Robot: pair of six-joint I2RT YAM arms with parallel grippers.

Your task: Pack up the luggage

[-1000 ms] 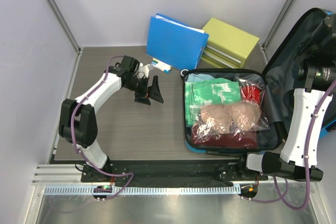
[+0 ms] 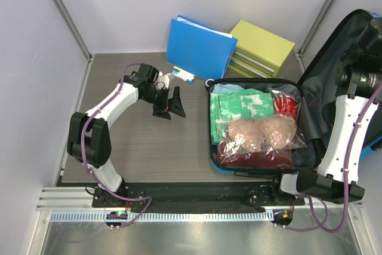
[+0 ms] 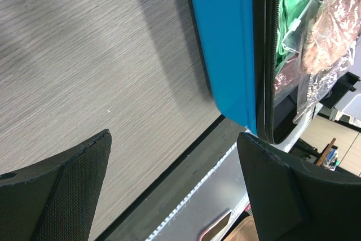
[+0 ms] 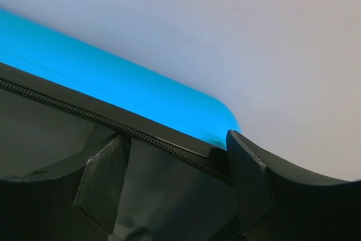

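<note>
An open suitcase (image 2: 213, 159) on the right of the table holds folded green cloth (image 2: 243, 103), a maroon item (image 2: 265, 160), a red item (image 2: 285, 106) and bagged beige items (image 2: 250, 132). Its raised lid (image 2: 322, 58) stands along the right; the right wrist view shows the lid's blue shell (image 4: 113, 71) and zipper rim (image 4: 152, 139). My right gripper is part open at that rim, the edge running between or just behind its fingers; contact is unclear. My left gripper (image 2: 169, 107) stands open and empty left of the suitcase.
At the back stand a blue folder (image 2: 197, 49) and yellow boxes (image 2: 262, 43), with small marker-like items (image 2: 182, 74) before the folder. The table's left half (image 2: 143, 153) is clear apart from the left arm. Walls border the back and sides.
The right arm has shifted slightly at the suitcase lid. The left arm and the packed contents have not moved.
</note>
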